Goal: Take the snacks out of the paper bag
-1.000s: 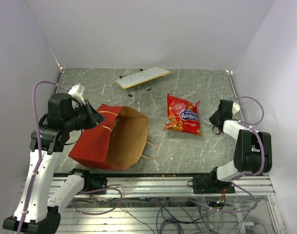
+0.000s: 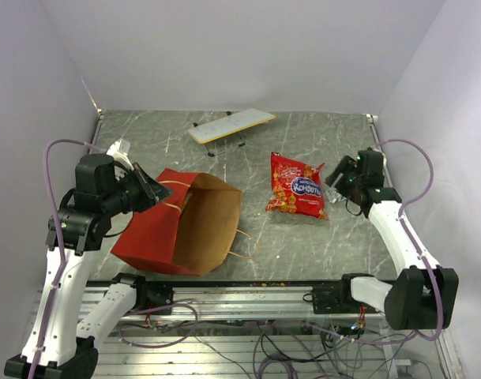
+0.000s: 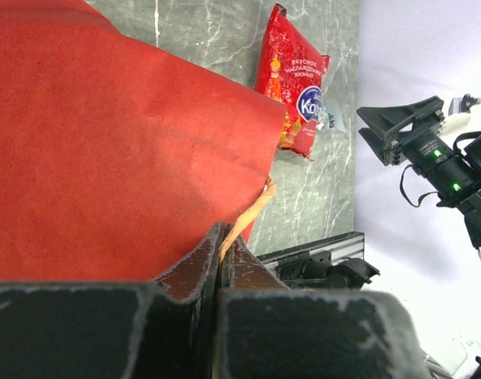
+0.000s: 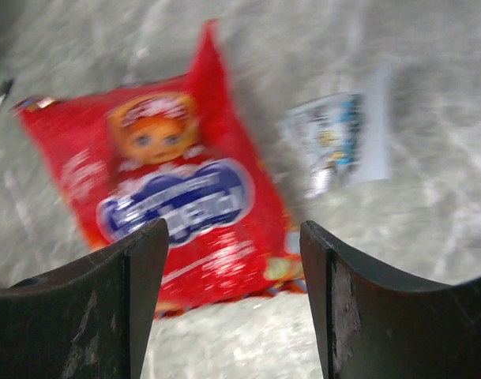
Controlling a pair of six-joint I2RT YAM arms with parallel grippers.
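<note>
A red paper bag [image 2: 145, 237] lies on its side at the left, brown inside. My left gripper [image 2: 163, 193] is shut on its rope handle [image 3: 253, 212]. A red snack bag [image 2: 295, 185] lies on the table right of the paper bag, with a small clear-and-blue packet [image 4: 335, 142] beside it, partly hidden by the right arm in the top view. My right gripper is open above these two, its fingers apart with nothing between them.
A whiteboard on a stand [image 2: 231, 124] is at the back. The grey marble table [image 2: 335, 245] is clear at front right, bounded by walls and a metal front rail.
My right arm has risen and shifted left from beside the small packet toward the snack bag. The left arm and both bags look unchanged.
</note>
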